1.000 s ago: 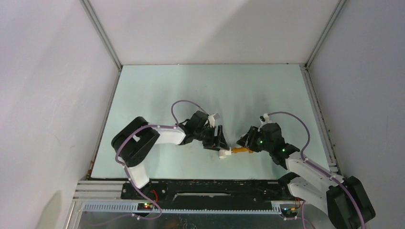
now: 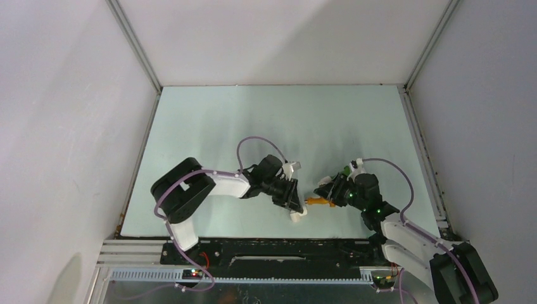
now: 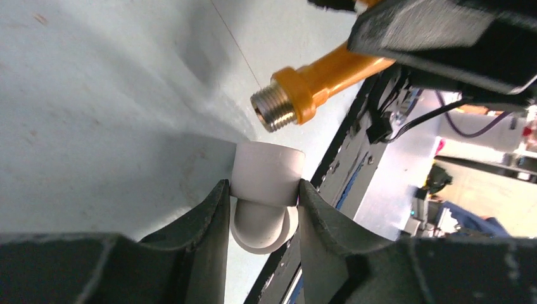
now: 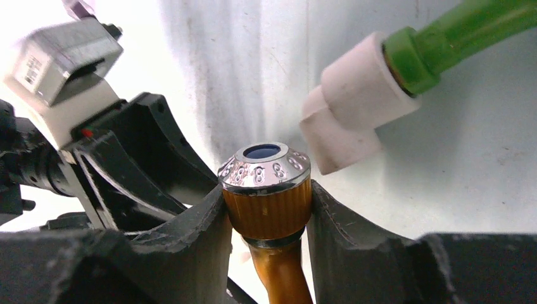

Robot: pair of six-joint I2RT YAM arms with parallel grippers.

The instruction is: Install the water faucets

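Note:
My left gripper is shut on a white pipe fitting [image 3: 266, 171], seen at the table's front centre [image 2: 295, 214] in the top view. My right gripper is shut on the orange faucet [image 4: 269, 209] by its chrome-capped top. The faucet's threaded end [image 3: 272, 107] points toward the white fitting, just above it in the left wrist view and apart from it. Behind, in the right wrist view, lies a green faucet [image 4: 456, 38] with its end in a second white fitting [image 4: 361, 88].
The back and left of the white table [image 2: 209, 120] are clear. Walls enclose the sides and back, and a dark rail [image 2: 266, 250] runs along the front edge.
Both grippers have shifted slightly toward the front of the table. The white fitting and the orange faucet's threaded end appear a little farther apart than before.

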